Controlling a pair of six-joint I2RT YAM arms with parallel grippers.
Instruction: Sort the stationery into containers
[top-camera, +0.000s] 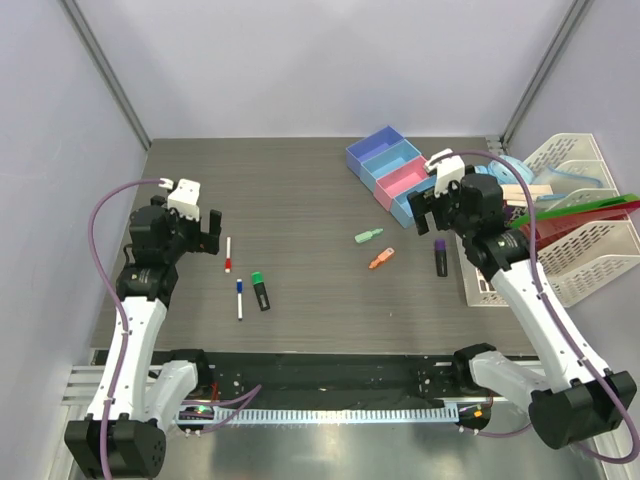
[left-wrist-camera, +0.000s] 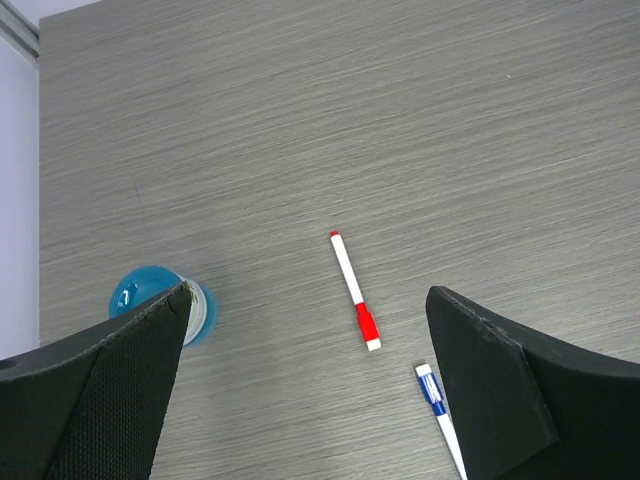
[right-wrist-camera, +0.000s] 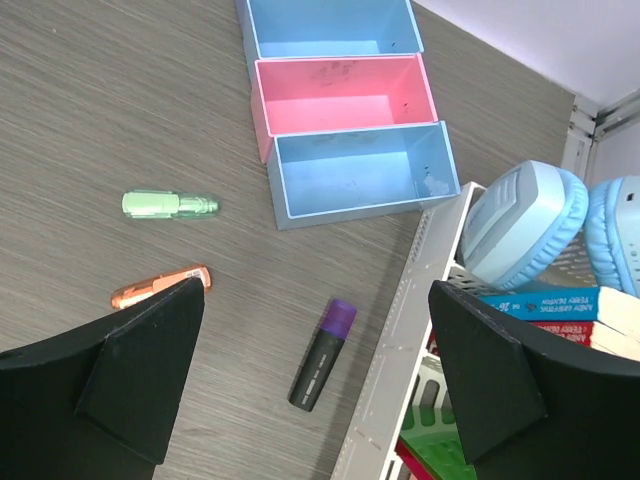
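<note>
On the left of the table lie a red-and-white marker (left-wrist-camera: 353, 290), a blue-and-white marker (left-wrist-camera: 440, 420) and a black pen with a green cap (top-camera: 261, 291). Right of centre are a green bottle-shaped piece (right-wrist-camera: 169, 205), an orange one (right-wrist-camera: 160, 285) and a black marker with a purple cap (right-wrist-camera: 322, 355). Four empty bins in a row, with a pink bin (right-wrist-camera: 345, 95) and a light-blue bin (right-wrist-camera: 365, 170) among them, stand at the back. My left gripper (top-camera: 212, 230) is open above the left side, holding nothing. Open and empty, my right gripper (top-camera: 426, 210) hovers beside the bins.
A white basket (top-camera: 600, 265) on the right holds books, folders and light-blue headphones (right-wrist-camera: 525, 225). A blue round tape-like item (left-wrist-camera: 150, 290) shows beneath the left gripper. The table's middle and back left are clear.
</note>
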